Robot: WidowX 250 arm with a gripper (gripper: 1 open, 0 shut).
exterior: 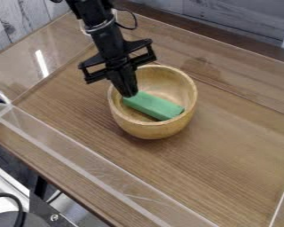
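Observation:
A round wooden bowl (169, 127) sits in the middle of the table, holding a green rectangular block (152, 106) that lies at a slant. My black gripper (125, 91) reaches down from the top left, its tip at the left part of the bowl, by the upper end of the block. The fingers look shut; whether they touch the block I cannot tell.
The wooden tabletop (233, 168) is clear to the right and front. A strip of clear tape runs along its left and front. Black cables lie at the lower left corner, and a grey wood-plank wall stands behind.

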